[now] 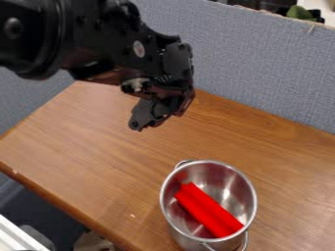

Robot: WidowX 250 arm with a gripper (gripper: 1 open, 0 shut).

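Observation:
A steel pot (232, 182) stands on the wooden table at the lower right, with a red cylinder (206, 210) lying inside it. My black arm reaches in from the upper left, and its gripper (155, 110) hangs above the table, up and to the left of the pot and apart from it. The gripper looks open; its dark fingers overlap in this view, and I see no object held between them.
The wooden table (92, 147) is bare left of the pot and behind it. A grey padded partition (262, 69) runs along the back. The table's left edge drops away at the lower left.

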